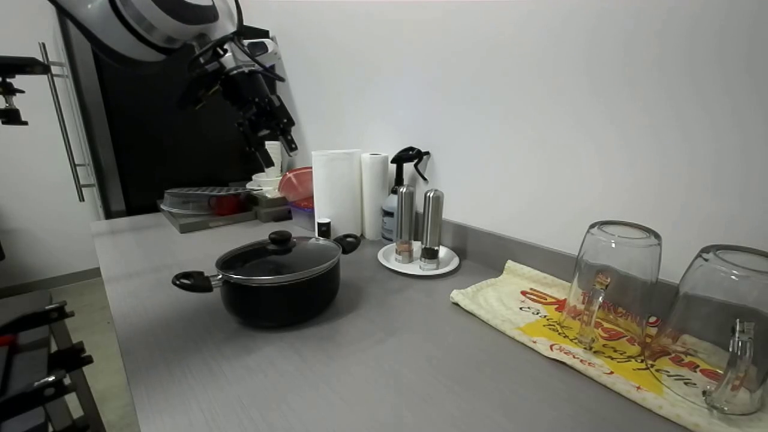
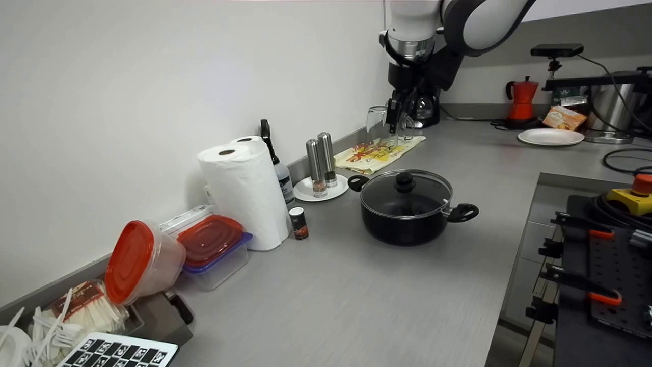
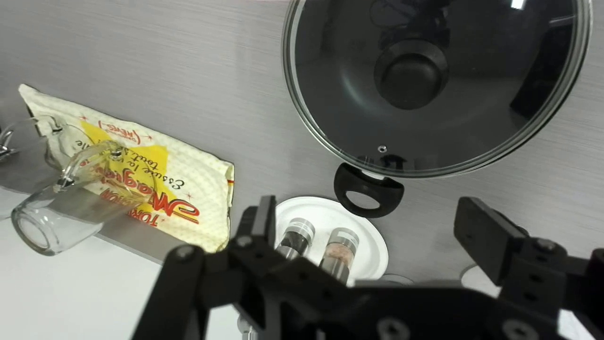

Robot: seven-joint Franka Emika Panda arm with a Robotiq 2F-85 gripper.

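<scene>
Above the counter, my gripper [image 1: 275, 155] hangs open, well clear of everything below it. From overhead, its two black fingers [image 3: 481, 238] stand wide apart with nothing held between them. A black pot [image 1: 281, 299] with a glass lid [image 3: 351, 124] sits on the counter; the lid's round black knob [image 3: 411, 76] faces up. Its near side handle [image 3: 371, 190] shows just above the gap between the fingers. Two steel mills [image 2: 320, 165] stand upright on a small white plate [image 1: 446, 263]. Part of that plate is hidden behind the gripper in the wrist view.
Two upturned glass mugs [image 1: 612, 273] rest on a printed cloth [image 1: 497, 302] along the wall. Paper towel rolls [image 2: 244, 189], a spray bottle [image 1: 389, 209] and a small dark jar [image 2: 299, 223] stand near the plate. Counter space in front of the pot is free.
</scene>
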